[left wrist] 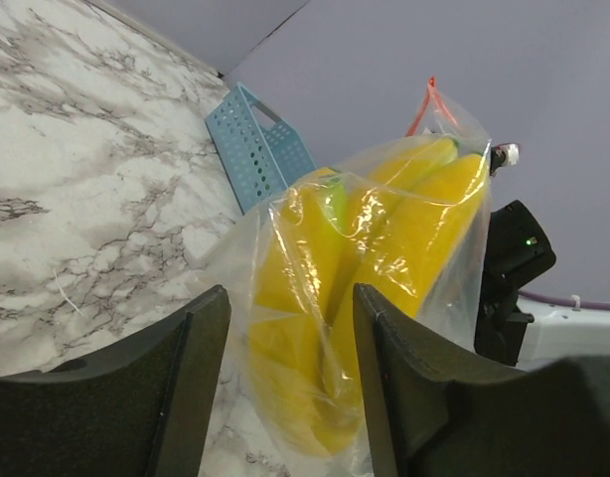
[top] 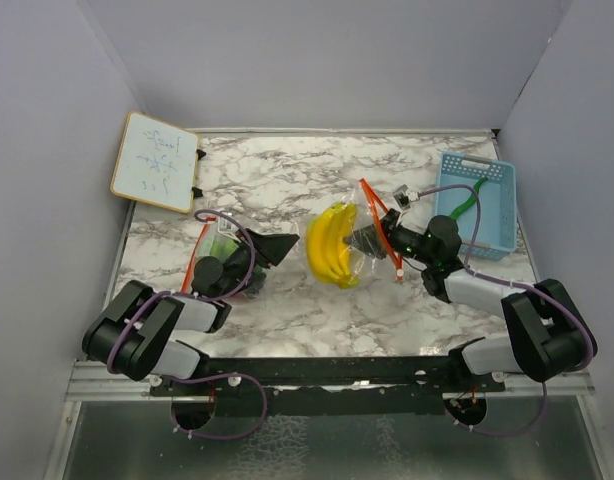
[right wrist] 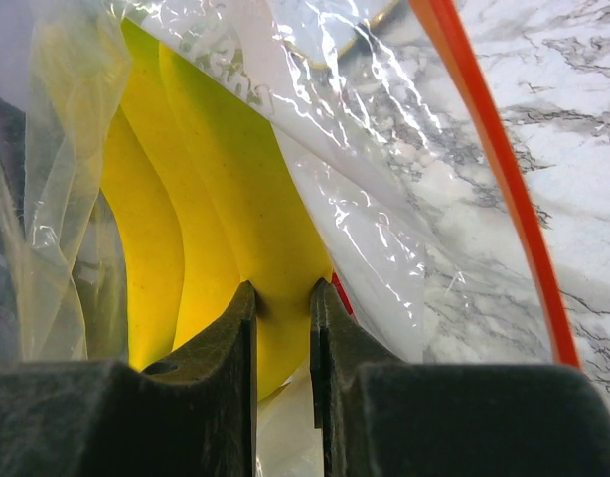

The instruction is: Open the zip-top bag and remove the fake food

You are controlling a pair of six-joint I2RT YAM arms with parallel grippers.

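A yellow banana bunch (top: pixel 333 245) sits inside a clear zip-top bag (left wrist: pixel 454 124) with an orange zip edge. In the right wrist view, the fingers of my right gripper reach in through the bag's mouth and close round the front banana (right wrist: pixel 280 234). The orange zip strip (right wrist: pixel 509 174) runs alongside. My left gripper (top: pixel 292 244) is open to the left of the bag; in its wrist view, the bag and bananas (left wrist: pixel 335 268) fill the space beyond its parted fingers. Whether the plastic touches those fingers I cannot tell.
Another clear bag with an orange zip (top: pixel 199 250) and green contents lies partly under the left arm. A blue basket (top: pixel 502 205) holding a green item (top: pixel 470 199) stands at the right. A whiteboard (top: pixel 155 160) is at back left. The marble table's back middle is clear.
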